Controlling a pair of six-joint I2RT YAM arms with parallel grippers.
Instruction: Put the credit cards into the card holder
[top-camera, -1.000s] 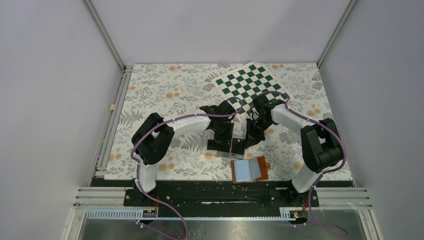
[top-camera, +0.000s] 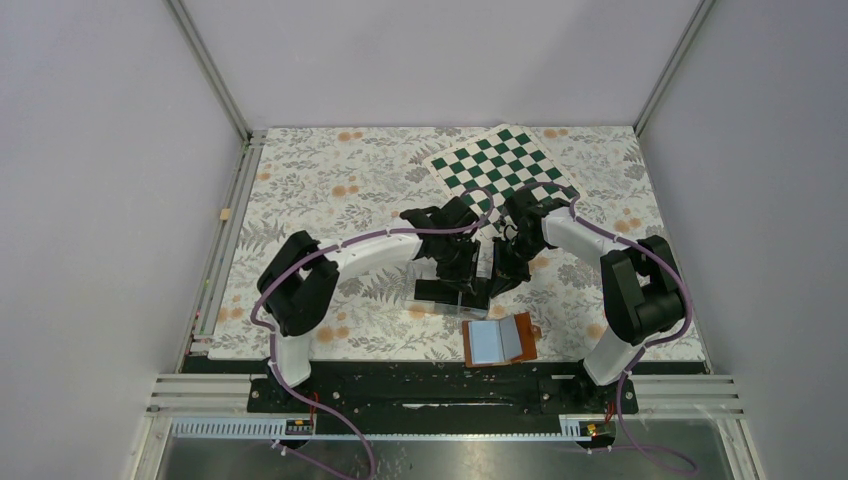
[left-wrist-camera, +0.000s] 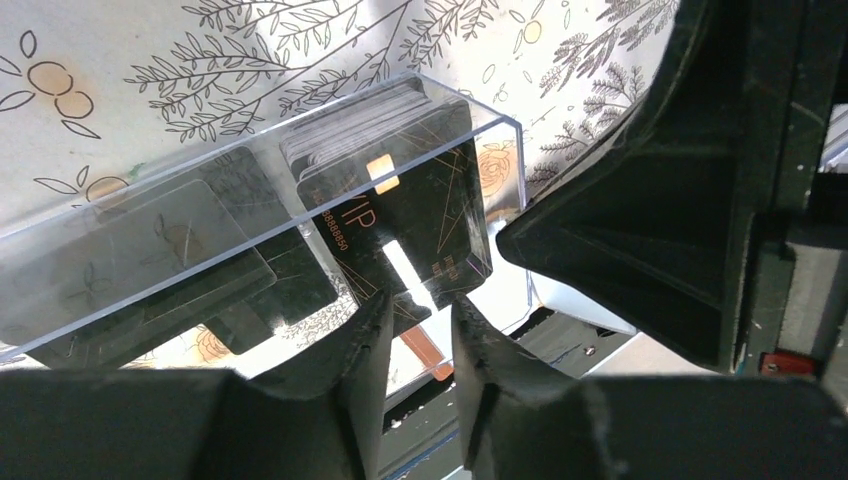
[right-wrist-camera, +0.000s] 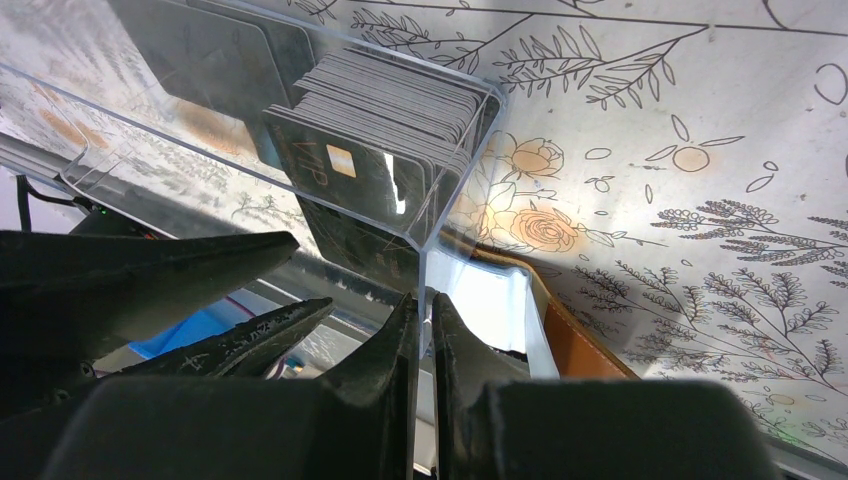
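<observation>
Black cards stand stacked in the right compartment of a clear box, the front one a VIP card (left-wrist-camera: 400, 225) with a gold chip. My left gripper is part open above the box's near side, its fingertips apart in front of that card's lower edge; whether they touch it cannot be told. On the box's right end wall my right gripper is shut, the clear box (right-wrist-camera: 425, 235) edge running between its fingers. A brown card holder (top-camera: 527, 336) with pale clear sleeves (top-camera: 487, 341) lies open just in front of the box.
More dark cards (left-wrist-camera: 130, 300) sit in the box's left compartment. A green and white checkered board (top-camera: 500, 165) lies at the back. Both arms crowd close together over the box; the left part of the patterned table is free.
My left gripper has shifted right and slightly toward the back, over the right compartment's cards. The right arm, the box and the card holder stay where they were.
</observation>
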